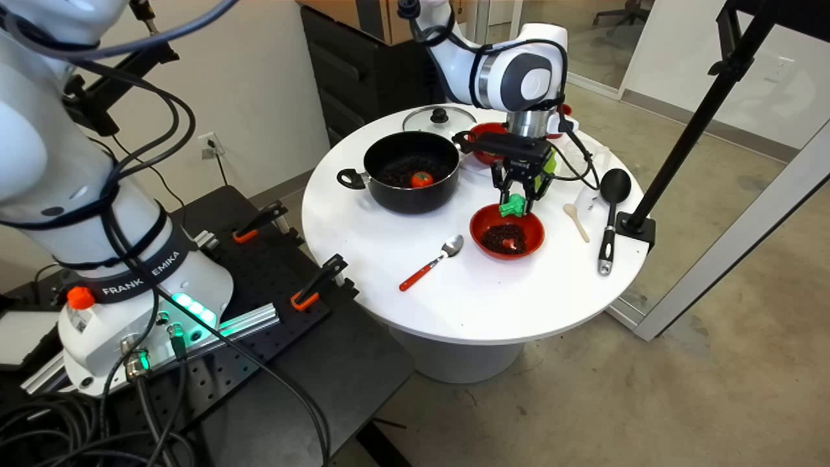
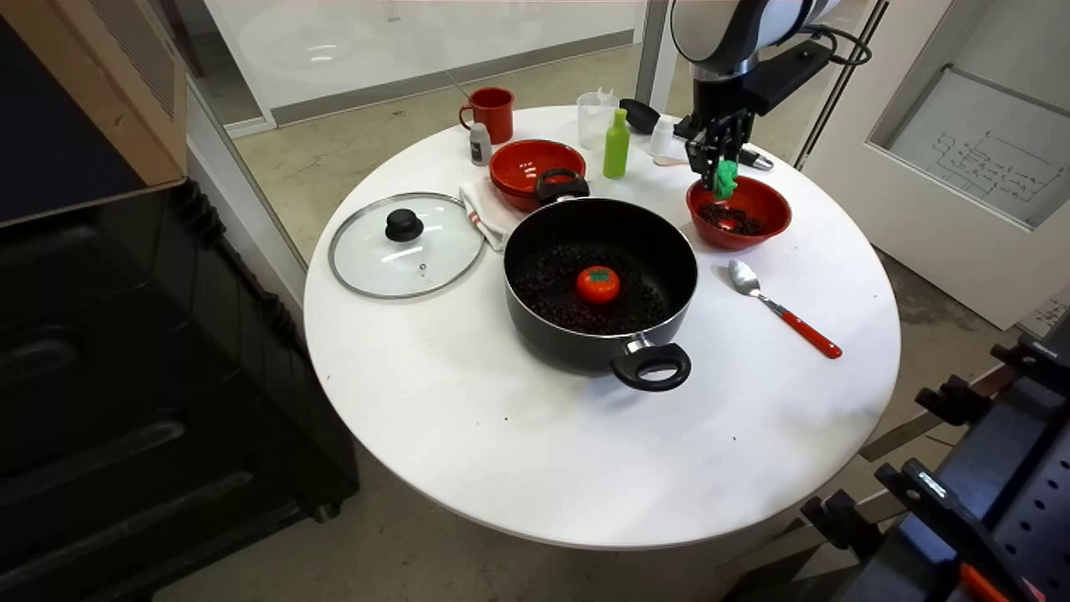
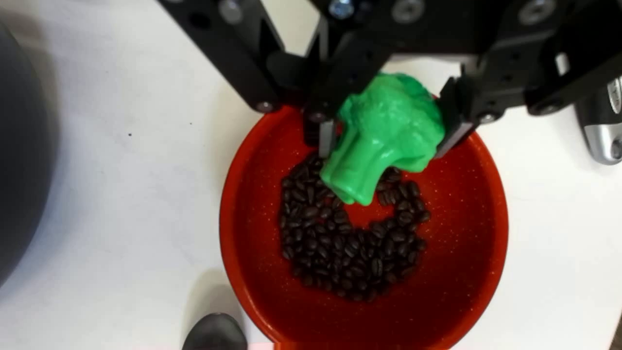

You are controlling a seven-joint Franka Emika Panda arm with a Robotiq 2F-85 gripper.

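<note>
A bumpy green piece (image 3: 388, 125), shaped like toy broccoli, is pinched between the fingers of my gripper. Below it sits a red bowl (image 3: 466, 280) with dark coffee beans (image 3: 355, 251) heaped in its middle. In exterior view 1 the gripper (image 1: 515, 198) is over the far rim side of that red bowl (image 1: 533, 237), the green piece (image 1: 513, 205) low at the opening. From exterior view 2 the green piece (image 2: 726, 179) shows just over the bowl's back part; I cannot tell whether it touches the bowl.
A black pot (image 2: 562, 346) holding dark beans and a tomato (image 2: 598, 284) stands beside the bowl. Close by lies a red-handled spoon (image 2: 792, 319). A glass lid (image 2: 441, 266), red bowls (image 2: 538, 160) and a green bottle (image 2: 616, 149) occupy the back. The table's front is clear.
</note>
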